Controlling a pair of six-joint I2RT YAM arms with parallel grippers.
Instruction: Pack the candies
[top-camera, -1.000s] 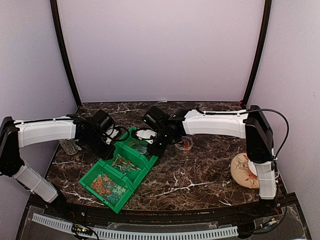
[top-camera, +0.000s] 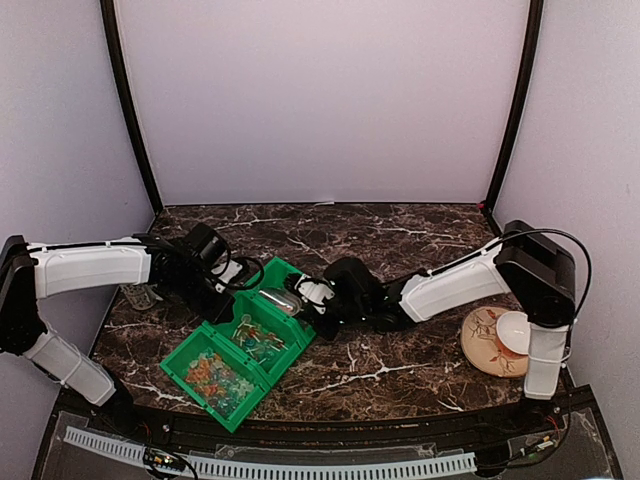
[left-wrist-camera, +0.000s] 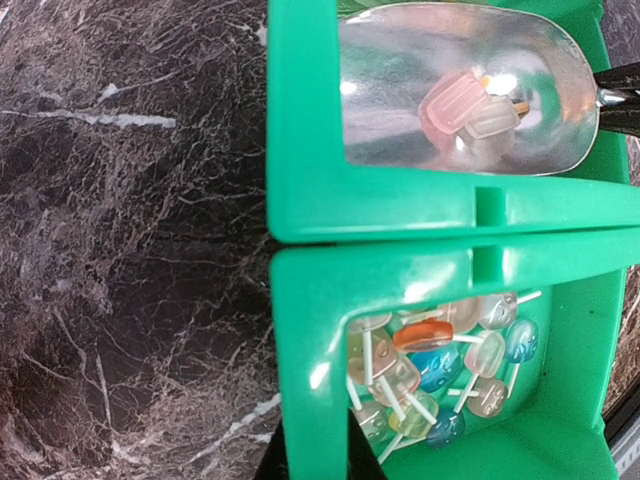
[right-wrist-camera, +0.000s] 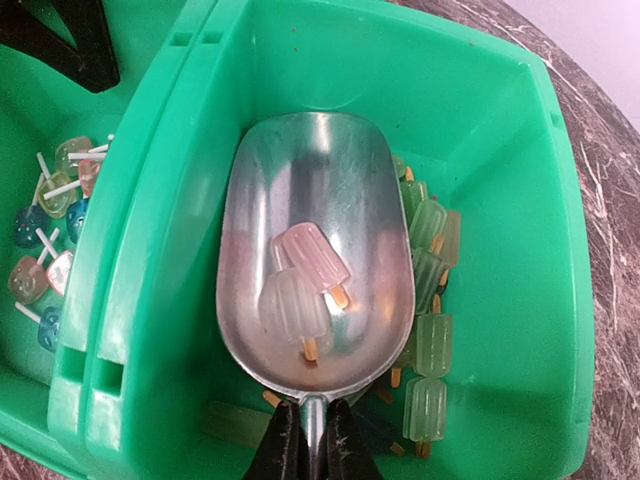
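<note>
A metal scoop (right-wrist-camera: 320, 170) is held level over the rear green bin (right-wrist-camera: 500, 270), with a few popsicle-shaped candies (right-wrist-camera: 318, 258) lying in its bowl. My right gripper is shut on the scoop's handle. Loose popsicle candies (right-wrist-camera: 433, 345) lie in that bin under and beside the scoop. My left gripper is shut on the wall of the neighbouring green bin (left-wrist-camera: 305, 300), which contains lollipops (left-wrist-camera: 435, 365). From above, the scoop (top-camera: 280, 302) shows between both grippers.
Another green bin (top-camera: 180, 362) with mixed candies stands nearest the front. At the right a round patterned board (top-camera: 480, 350) and a white bowl (top-camera: 515, 332) sit on the dark marbled table. Clear tabletop (top-camera: 400, 370) lies right of the bins.
My right arm has swung toward the front, its gripper moving forward and slightly right with the scoop. A clear cup behind it is now hidden by the arm. My left arm has barely moved.
</note>
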